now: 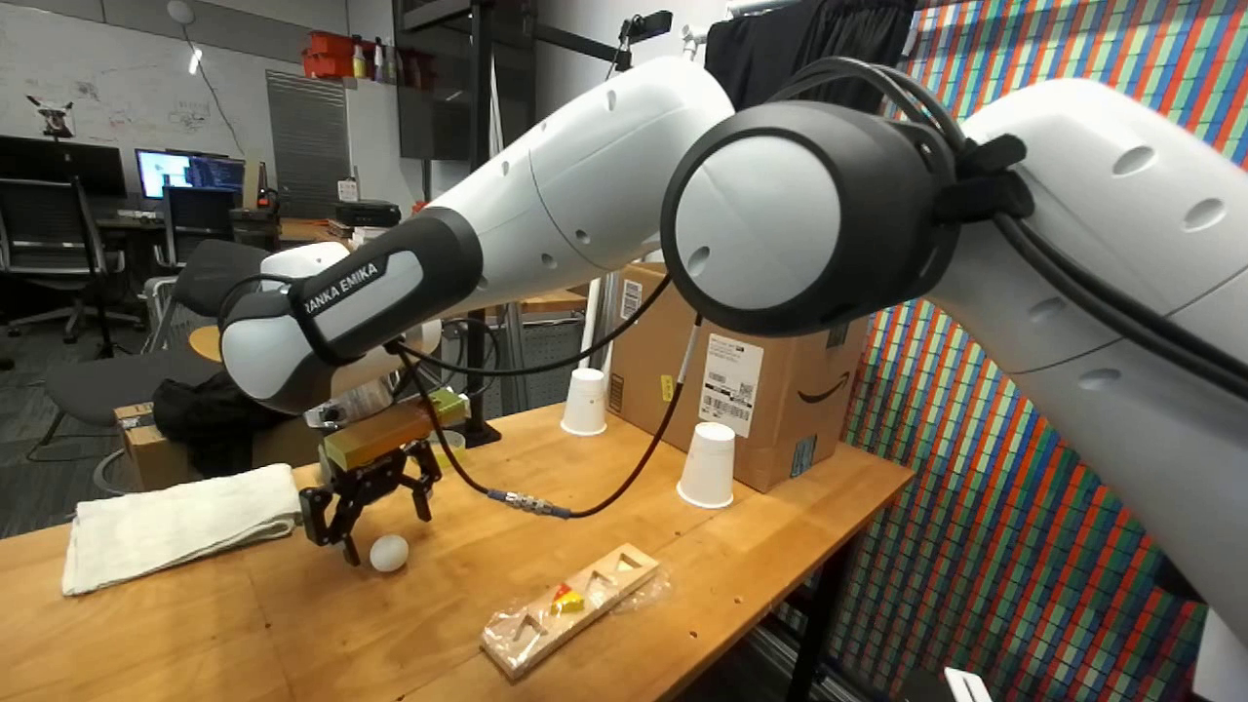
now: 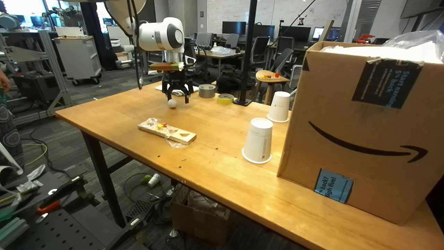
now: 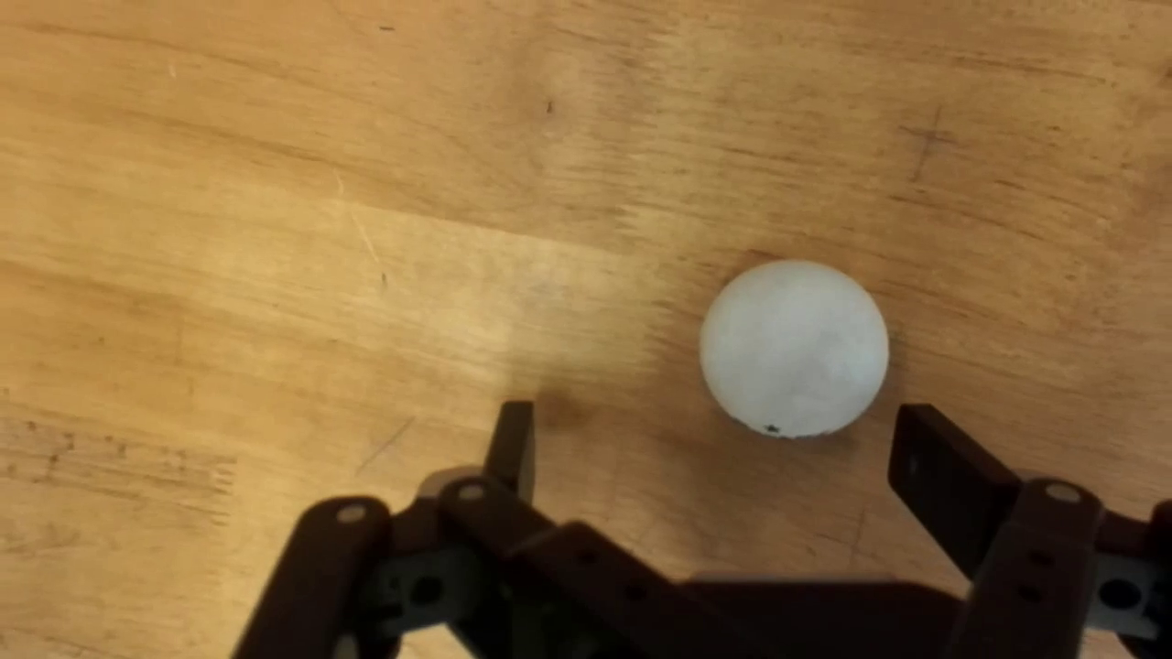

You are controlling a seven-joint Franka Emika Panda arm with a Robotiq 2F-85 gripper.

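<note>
A white ball [image 1: 388,554] rests on the wooden table, with a small dark mark on its lower edge in the wrist view. My gripper [image 1: 391,528] hangs low over the table near it, open, its two black fingers well apart. From the wrist camera the ball [image 3: 794,348] lies ahead of the fingertips, closer to the right finger [image 3: 947,483] than to the left finger [image 3: 512,450]. Nothing sits between the fingers. In exterior view 2 the ball [image 2: 171,103] appears beneath one finger of the gripper [image 2: 178,101]; contact cannot be made out.
A wooden shape tray [image 2: 183,135] in clear plastic lies in front. Two upturned white cups [image 1: 709,466] [image 2: 279,107] stand near a large cardboard box [image 2: 353,108]. A folded white towel [image 1: 181,525], tape rolls [image 2: 206,91] and a black post [image 2: 243,101] are nearby.
</note>
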